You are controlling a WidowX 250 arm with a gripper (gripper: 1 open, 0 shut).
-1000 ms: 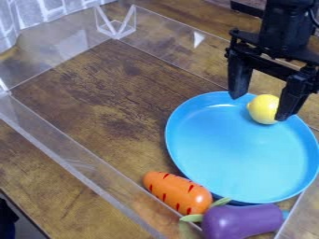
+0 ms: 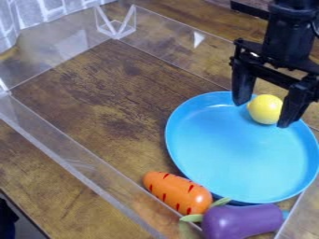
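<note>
My black gripper (image 2: pixel 264 91) hangs over the back of a blue plate (image 2: pixel 218 149), fingers spread open on either side of a yellow ball-like object (image 2: pixel 264 110) that rests on the plate. An orange toy carrot (image 2: pixel 178 193) lies at the plate's front left, and a purple toy eggplant (image 2: pixel 243 220) lies in front of the plate.
Clear plastic walls (image 2: pixel 75 154) border the wooden surface (image 2: pixel 93 93) round the plate. The area left of the plate is bare. A pale crumpled item (image 2: pixel 19 19) sits at the top left corner.
My gripper has shifted very slightly; the plate, yellow object, carrot and eggplant look unmoved.
</note>
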